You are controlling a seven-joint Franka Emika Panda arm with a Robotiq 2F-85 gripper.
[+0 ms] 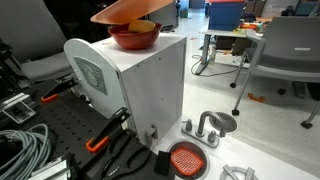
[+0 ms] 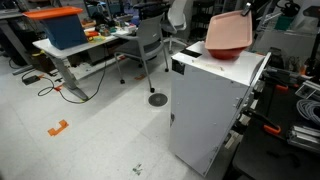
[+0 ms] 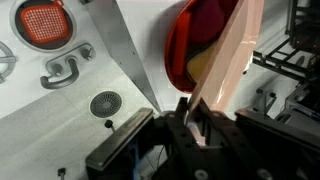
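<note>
A flat salmon-pink board [image 1: 122, 11] is tilted over a red bowl [image 1: 135, 40], which stands on top of a white cabinet. In the wrist view my gripper is shut on the near edge of the board [image 3: 228, 62], which is seen almost edge-on. Part of the bowl [image 3: 179, 50] shows beside it, and the board hides the rest. Something yellow-orange [image 1: 141, 26] lies inside the bowl. From the other side, the board [image 2: 229, 32] leans steeply above the bowl, its lower end close to the cabinet top; whether they touch, I cannot tell.
The white cabinet [image 1: 155, 92] drops off to the floor. A tap [image 1: 207, 122] and a red round strainer [image 1: 187, 160] are by its foot. A grey chair [image 1: 287, 48] and a blue bin [image 1: 225, 14] stand farther back. Cables [image 1: 25, 152] lie on the dark surface at left.
</note>
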